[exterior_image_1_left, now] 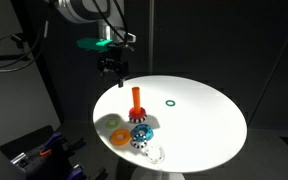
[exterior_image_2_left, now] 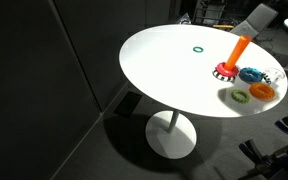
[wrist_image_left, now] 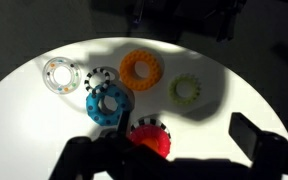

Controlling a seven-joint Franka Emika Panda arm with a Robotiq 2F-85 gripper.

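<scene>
A tall orange post point(exterior_image_1_left: 136, 98) stands upright on the white round table, with a red ring point(exterior_image_1_left: 137, 114) and a black-and-white band round its foot. Toward the near left edge lie an orange ring point(wrist_image_left: 141, 71), a pale green ring point(wrist_image_left: 185, 91), a blue ring point(wrist_image_left: 107, 104), a small black-and-white ring point(wrist_image_left: 99, 75) and a clear ring with coloured beads point(wrist_image_left: 61, 75). My gripper point(exterior_image_2_left: 267, 139) is open in the air, left of the post in exterior view 1. Its dark fingers are wide apart in the wrist view, nothing between them.
A thin teal ring point(exterior_image_1_left: 170, 103) lies alone farther back on the table point(exterior_image_1_left: 209, 130). Much of the tabletop on the right in exterior view 1 is bare. Dark floor and cables lie beyond the near left edge.
</scene>
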